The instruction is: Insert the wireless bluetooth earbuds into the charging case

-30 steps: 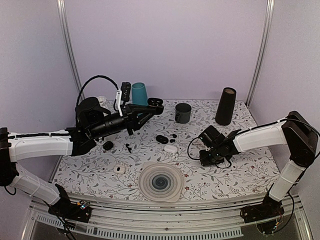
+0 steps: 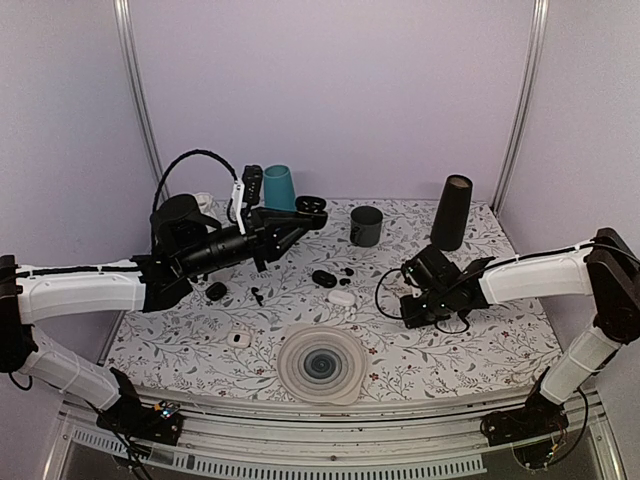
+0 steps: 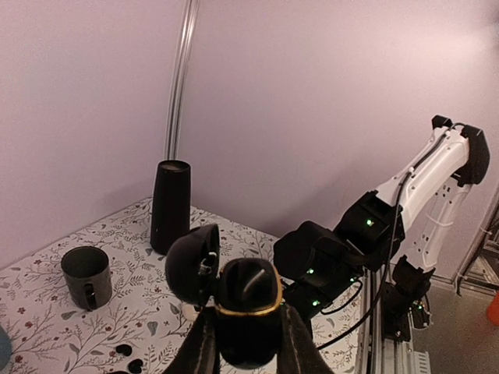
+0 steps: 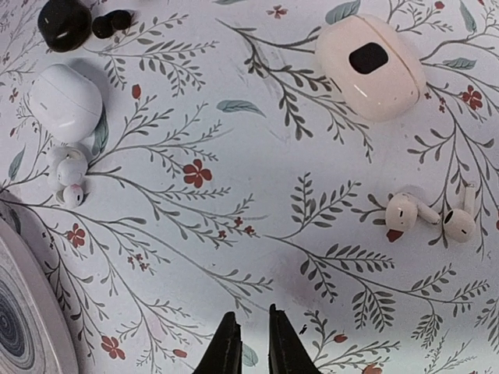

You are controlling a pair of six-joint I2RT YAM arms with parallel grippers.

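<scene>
My left gripper [image 2: 285, 228] is shut on a black charging case [image 2: 311, 208], raised above the table. In the left wrist view this black case [image 3: 248, 284] shows a gold band, and its lid [image 3: 192, 265] stands open to the left. My right gripper is low over the table, its slim fingers [image 4: 228, 339] slightly apart; no object can be made out between them. Ahead of it lie a pale pink case [image 4: 370, 66] and two loose pinkish earbuds, one [image 4: 401, 214] beside the other [image 4: 460, 223].
A white case [image 4: 66, 101], white buds [image 4: 70, 173], a black case [image 2: 324, 279] and small black buds [image 2: 346, 272] lie mid-table. A round patterned dish [image 2: 322, 364] is in front. A dark mug [image 2: 366, 226], black tumbler [image 2: 452, 213] and teal cup [image 2: 279, 188] stand behind.
My right arm has shifted slightly to the right in the top view. The left arm and the case in its gripper have stayed still.
</scene>
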